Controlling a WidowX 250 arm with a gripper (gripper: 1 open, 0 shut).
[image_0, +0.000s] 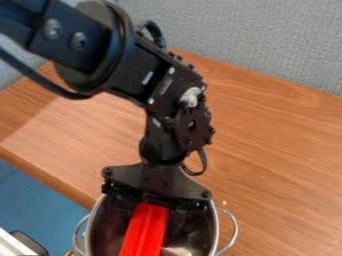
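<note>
The black gripper (154, 190) reaches down from the arm into a steel pot (201, 235) with two wire handles, at the bottom centre of the camera view. The gripper's red fingers have a long, ridged shape and reach down into the pot. The fingertips themselves are mostly hidden by the gripper body and the red object. The pot's bottom is cut off by the frame edge.
The wooden table (274, 150) is clear to the right of and behind the pot, up to a grey panel (267, 40). At the lower left are a blue surface (34, 200) and a white item (14, 247).
</note>
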